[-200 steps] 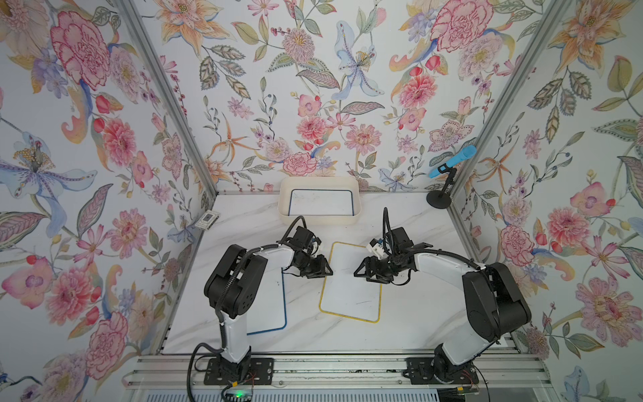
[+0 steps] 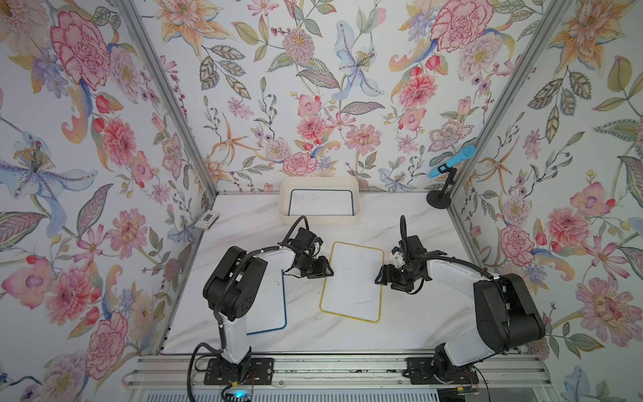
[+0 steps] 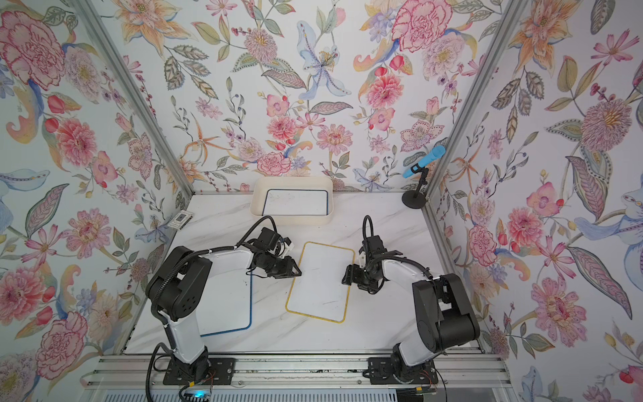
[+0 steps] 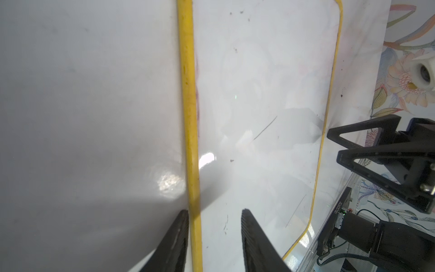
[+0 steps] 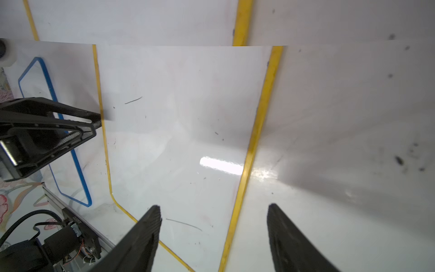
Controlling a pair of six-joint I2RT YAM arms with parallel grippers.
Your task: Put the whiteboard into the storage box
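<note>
A white whiteboard with a yellow rim lies flat in the middle of the table between the arms. My left gripper is low over its left yellow edge, fingers apart, nothing gripped. My right gripper is at the board's right edge, fingers apart with nothing between them. The cream storage box stands at the back, with a blue-rimmed board inside it.
Another blue-rimmed board lies under the left arm. A blue microphone on a stand is at the back right, a small light device at the back left.
My right gripper has moved rightward from over the yellow board to its right edge. The left arm is nearly still.
</note>
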